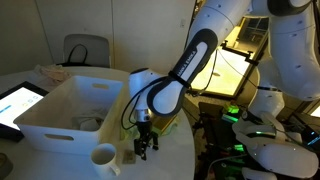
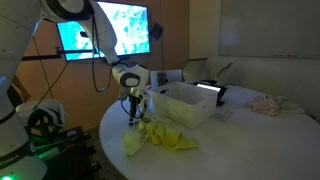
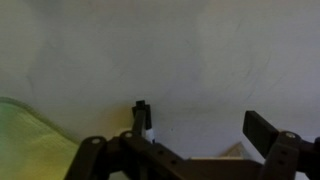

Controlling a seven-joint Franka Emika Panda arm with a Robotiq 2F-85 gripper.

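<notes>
My gripper [image 1: 143, 148] is low over the white table, between a white mug [image 1: 104, 158] and some yellow cloth. In the wrist view the gripper stands open, its fingers wide apart. A small, narrow black-and-white thing [image 3: 148, 131] shows by the left finger; what it is cannot be told. Yellow-green cloth [image 3: 30, 147] fills the lower left corner there. A beige thing [image 3: 236, 152] peeks out near the right finger. In the second exterior view, yellow cloth [image 2: 172, 138] lies bunched on the table in front of the gripper [image 2: 132, 118].
A large white open box [image 1: 62, 137] stands behind the mug. The lit screen [image 1: 15, 110] is beyond it at the left. Pinkish cloth [image 2: 265, 105] lies farther along the table. Bare tabletop [image 2: 240, 150] spreads out on the right in the second exterior view.
</notes>
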